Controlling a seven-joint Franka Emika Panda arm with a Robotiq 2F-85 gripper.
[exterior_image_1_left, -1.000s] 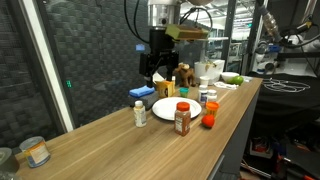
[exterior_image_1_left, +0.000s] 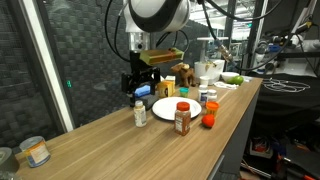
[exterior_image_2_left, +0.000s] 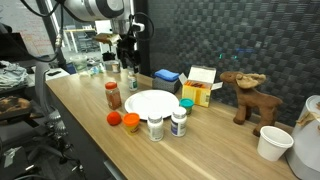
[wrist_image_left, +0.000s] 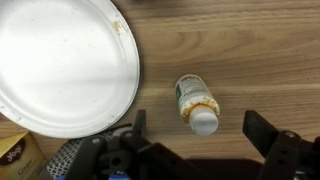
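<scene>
In the wrist view a small bottle (wrist_image_left: 196, 103) with a white cap and a green and white label stands between my spread fingers, touching neither. My gripper is open. Exterior view 1 has the gripper (exterior_image_1_left: 140, 88) just above and about over the same bottle (exterior_image_1_left: 140, 114), which is upright on the wooden counter. To its right is a white plate (exterior_image_1_left: 177, 109), empty as far as it shows. From the other side, the gripper (exterior_image_2_left: 127, 58) hangs over the bottle (exterior_image_2_left: 132, 80).
An orange-capped spice jar (exterior_image_2_left: 113, 95), a round red-orange fruit (exterior_image_2_left: 114, 118) and a small tub with an orange lid (exterior_image_2_left: 131, 122) are near the plate. Two white bottles (exterior_image_2_left: 178, 121), a teal lid (exterior_image_2_left: 186, 104), a box (exterior_image_2_left: 199, 87) and a toy moose (exterior_image_2_left: 251, 96) stand beyond. The counter's left stretch (exterior_image_1_left: 90, 150) is mostly clear.
The arm has moved left and down in exterior view 1, from above the plate to above the small bottle. The counter objects have stayed put.
</scene>
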